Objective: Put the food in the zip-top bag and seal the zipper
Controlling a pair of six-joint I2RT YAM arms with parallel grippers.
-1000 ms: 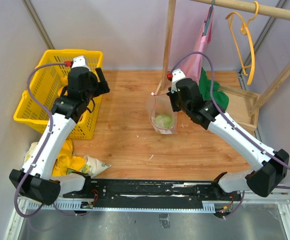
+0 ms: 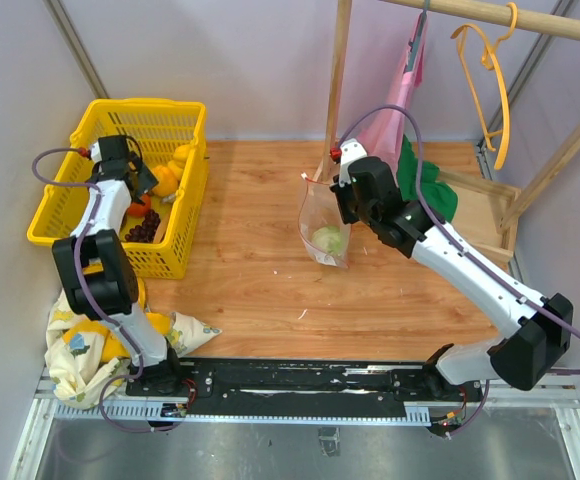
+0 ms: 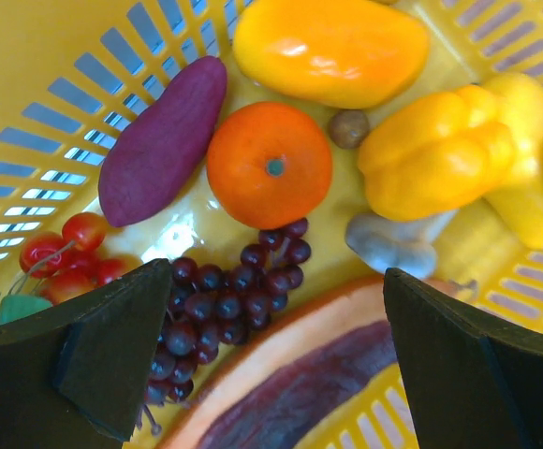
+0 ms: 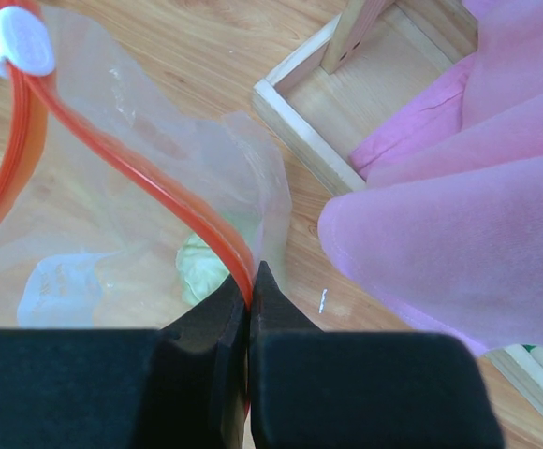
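The zip top bag (image 2: 322, 230) stands on the wooden table, a pale green round food (image 4: 199, 269) inside. My right gripper is shut on the bag's red-edged rim. My left gripper is open over the yellow basket (image 2: 177, 250), nothing between its fingers. Below it in the left wrist view lie an orange persimmon-like fruit (image 3: 268, 164), a purple sweet potato (image 3: 159, 140), grapes (image 3: 220, 309), cherry tomatoes (image 3: 71, 253), a yellow pepper (image 3: 435, 150), a mango (image 3: 330, 47) and a long bread-like item (image 3: 300, 383).
A wooden rack (image 2: 470, 14) with pink cloth (image 2: 394, 110), green cloth (image 2: 435, 195) and orange hanger (image 2: 500, 90) stands at the right. Cloths (image 2: 80, 360) lie at the front left. The table's middle is clear around the bag.
My left arm has swung left and back, bringing its gripper from the basket's right side to over its inside. The right arm has hardly moved.
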